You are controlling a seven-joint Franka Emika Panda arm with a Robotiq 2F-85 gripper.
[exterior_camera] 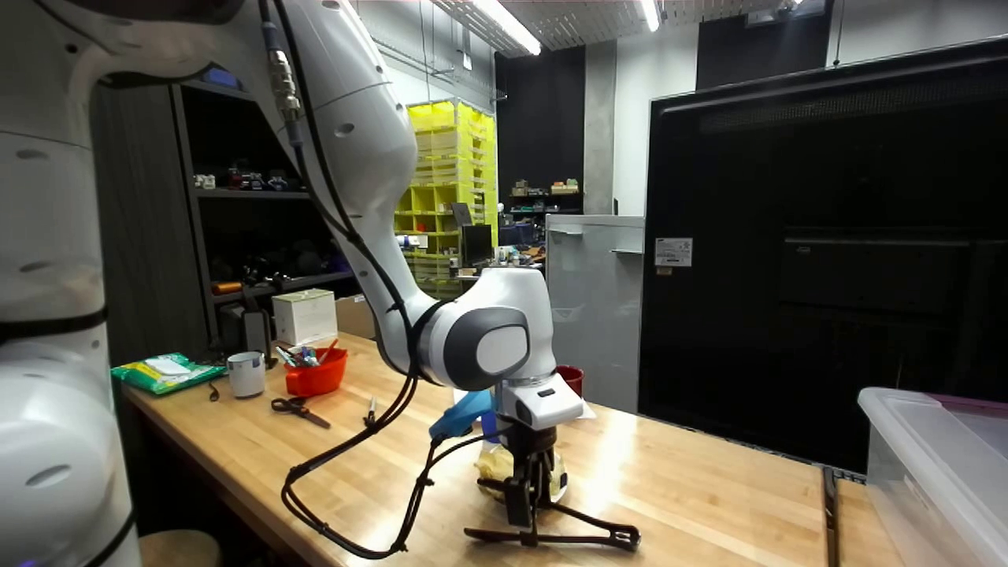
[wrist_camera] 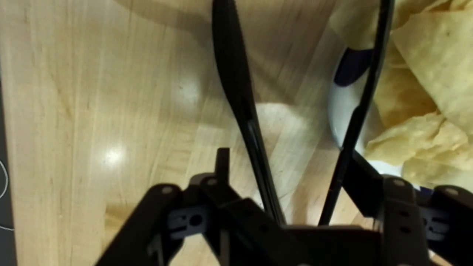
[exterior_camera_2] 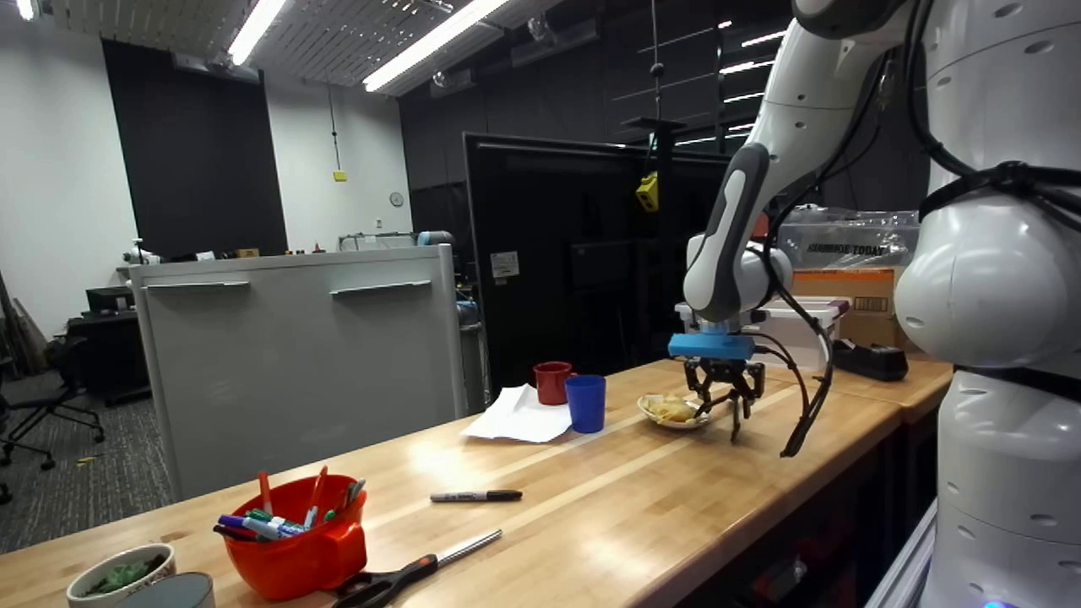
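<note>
Black tongs (exterior_camera: 572,539) are spread between my gripper's fingers just above the wooden table, their hinged end towards the right in exterior view 1. My gripper is low over them, its fingers apart. In the wrist view both arms of the tongs (wrist_camera: 248,119) run between the fingers, one near the middle and the other close to the right finger (wrist_camera: 361,179). Whether that finger touches the tongs I cannot tell. A white bowl (exterior_camera_2: 681,421) of yellow chips (wrist_camera: 436,62) stands right beside the gripper; the arm and fingers partly hide it in exterior view 1.
A blue cup (exterior_camera_2: 585,404), a red mug (exterior_camera_2: 553,383) and white paper (exterior_camera_2: 517,415) sit beyond the bowl. Farther along are a marker (exterior_camera_2: 476,496), scissors (exterior_camera_2: 405,572) and a red container of pens (exterior_camera_2: 294,552). A clear bin (exterior_camera: 931,463) stands at the right, with bare table before it.
</note>
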